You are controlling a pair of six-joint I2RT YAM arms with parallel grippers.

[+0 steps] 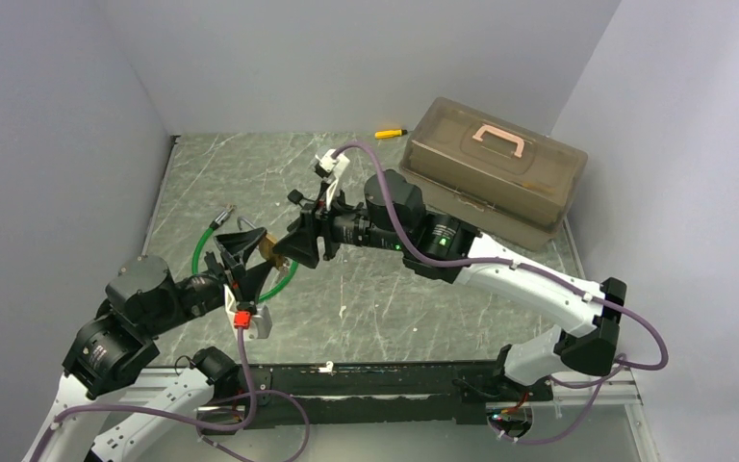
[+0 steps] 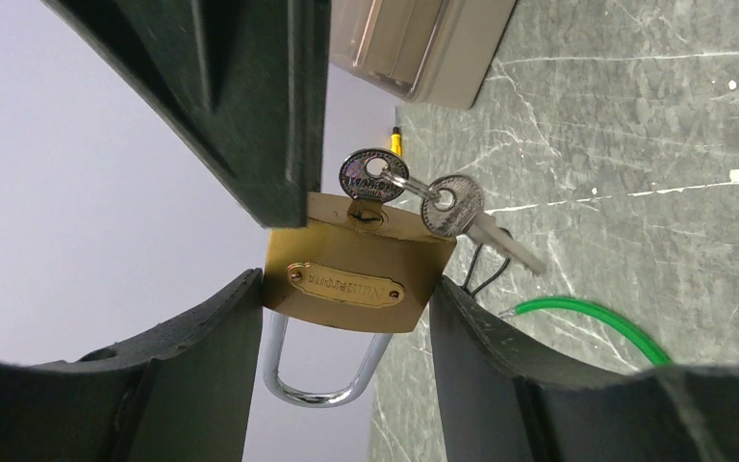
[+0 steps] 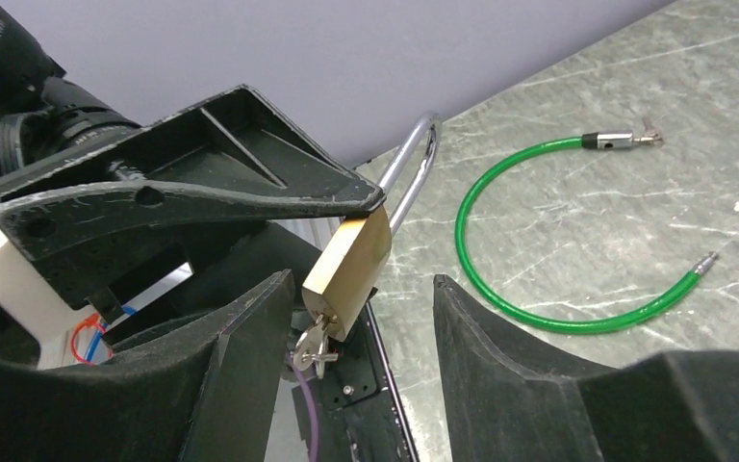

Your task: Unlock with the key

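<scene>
My left gripper is shut on the brass padlock (image 2: 342,260), its fingers gripping the two narrow sides. A key (image 2: 373,175) stands in the keyhole. A second key (image 2: 458,207) dangles from it on a small ring. The steel shackle (image 2: 319,397) points away from the keyed end, both legs running to the body; whether it is latched cannot be told. My right gripper is open beside the keyed end, nothing between its fingers. One right finger (image 2: 250,125) shows close to the padlock. From above, the padlock (image 1: 271,249) sits between both grippers.
Below lies a green cable (image 3: 471,241) with metal ends on the grey marbled table (image 1: 375,318). A brown toolbox (image 1: 496,168) stands at the back right, with a yellow pen-like item (image 1: 391,134) beside it. The front middle of the table is clear.
</scene>
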